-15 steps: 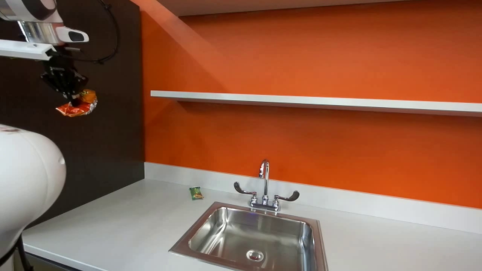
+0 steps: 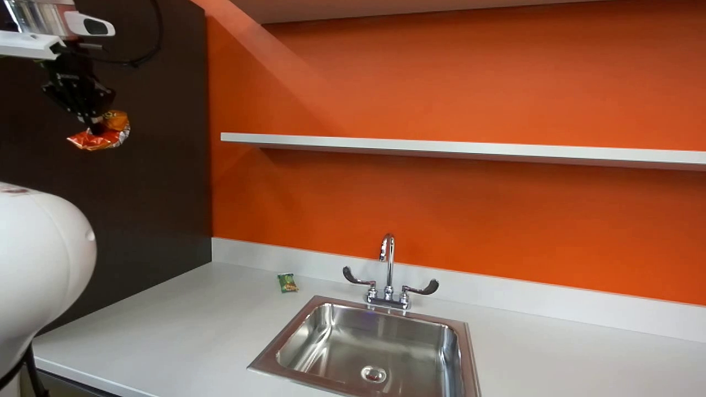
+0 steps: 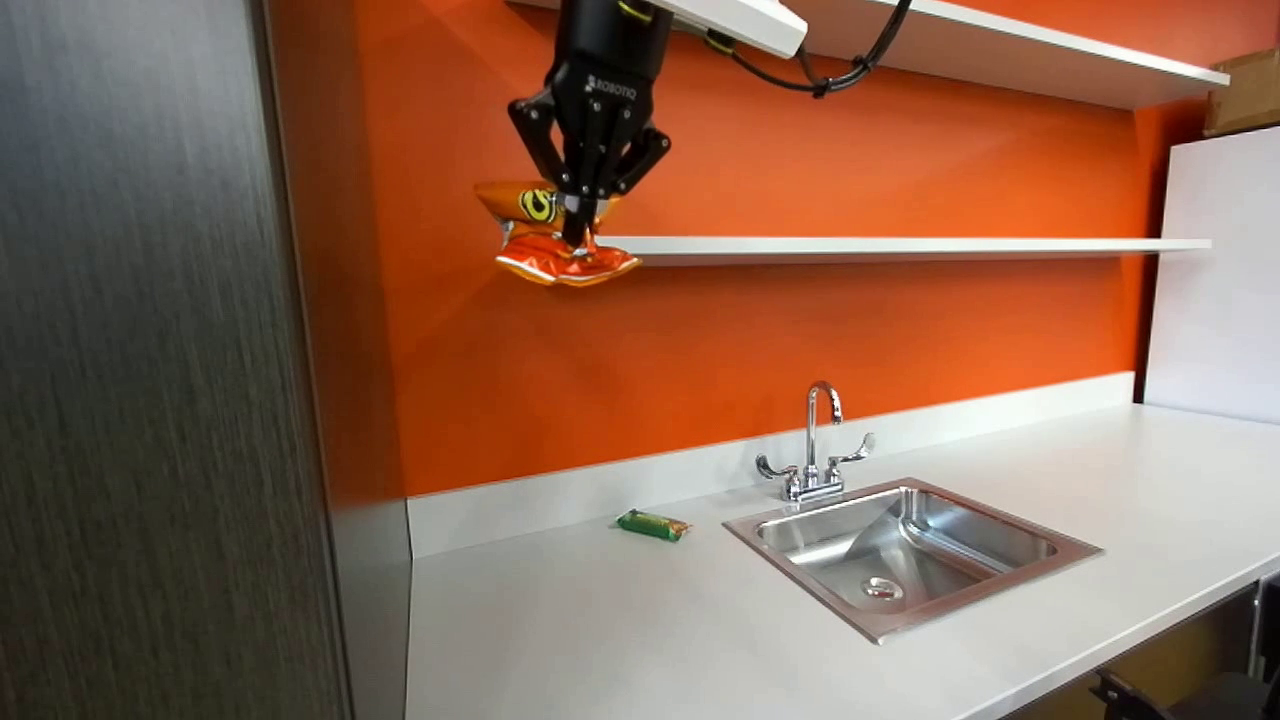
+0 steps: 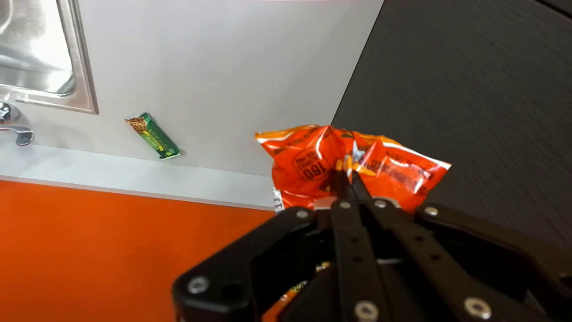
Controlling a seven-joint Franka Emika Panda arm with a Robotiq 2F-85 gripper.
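An orange-red snack bag (image 3: 546,254) hangs crumpled from my gripper (image 3: 581,234), high above the counter. In the wrist view the bag (image 4: 303,161) spreads to both sides of the fingers, which are shut on a pinched fold of its film. Exterior view 1 has the gripper (image 2: 96,127) and bag (image 2: 118,125) at upper left, in front of the dark panel. A green snack bar packet (image 3: 654,524) lies flat on the counter, well below and apart from the gripper; its wrapper (image 4: 153,136) shows plainly in the wrist view.
The steel sink (image 2: 301,379) with its faucet (image 2: 390,264) is set into the pale counter (image 2: 172,331). A white shelf (image 3: 912,246) runs along the orange wall. A dark tall panel (image 2: 145,165) bounds the left side. Most of the counter is clear.
My gripper has risen and shifted slightly left in exterior view 1, carrying the orange bag along. The green packet has stayed where it was.
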